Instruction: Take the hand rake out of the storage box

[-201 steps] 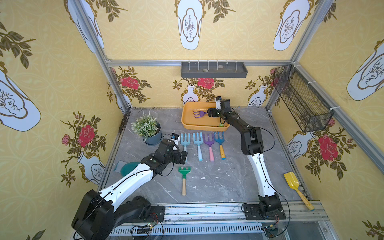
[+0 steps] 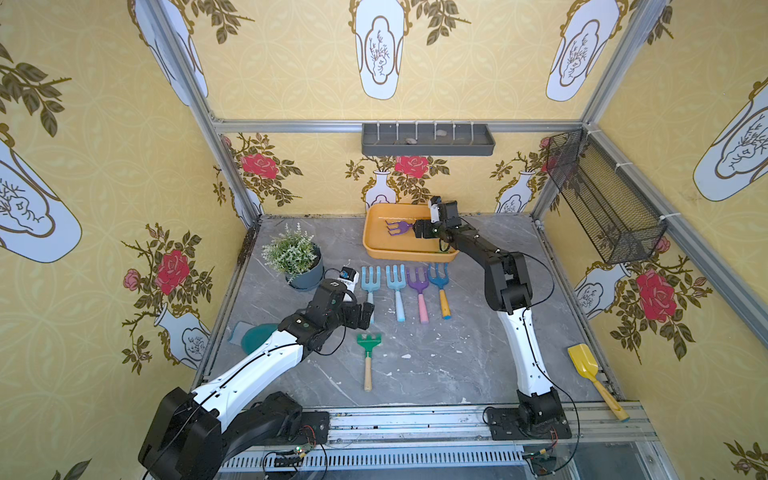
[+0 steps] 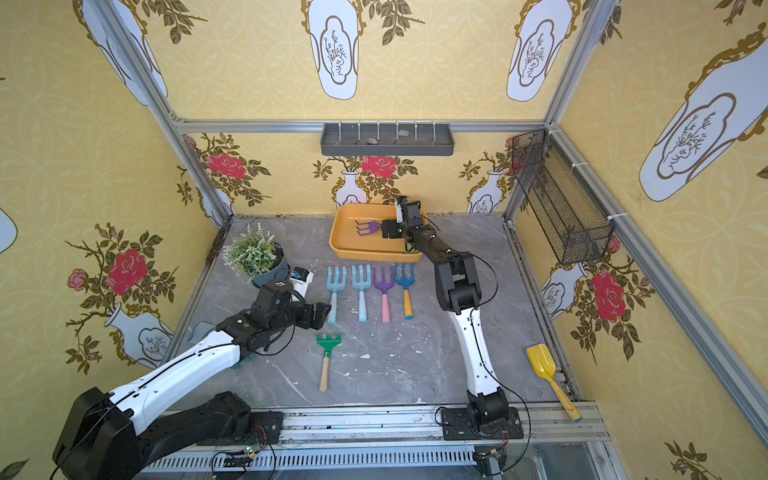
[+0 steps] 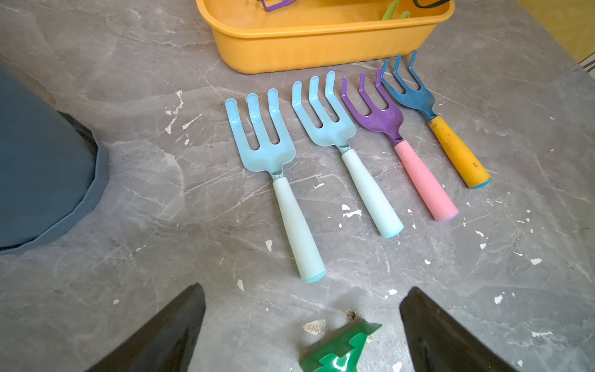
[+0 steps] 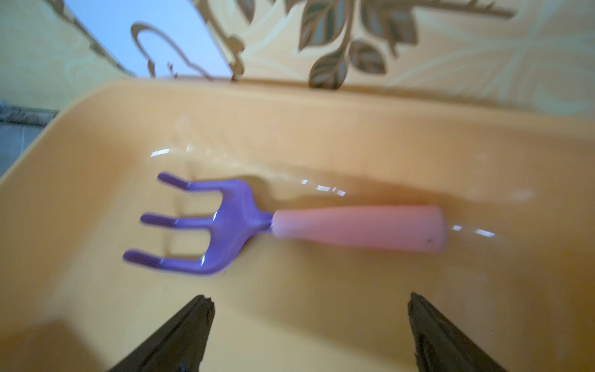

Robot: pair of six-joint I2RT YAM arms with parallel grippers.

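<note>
A purple hand rake with a pink handle (image 5: 359, 228) lies in the orange storage box (image 2: 376, 248), seen whole in the right wrist view. My right gripper is open over the box, just on the near side of the rake's handle, with nothing between its fingers. My left gripper stands open in front of the row of rakes on the table, above a green tool (image 4: 337, 350), holding nothing.
Four rakes (image 3: 383, 284) lie before the box. A potted plant (image 2: 289, 256) stands at the left, a yellow scoop (image 2: 585, 361) at the front right. A wire basket (image 2: 608, 208) hangs on the right wall. The table right of the box is clear.
My right gripper has shifted very slightly in the box over the last second. The left arm is nearly still, and the rake lies where it was.
</note>
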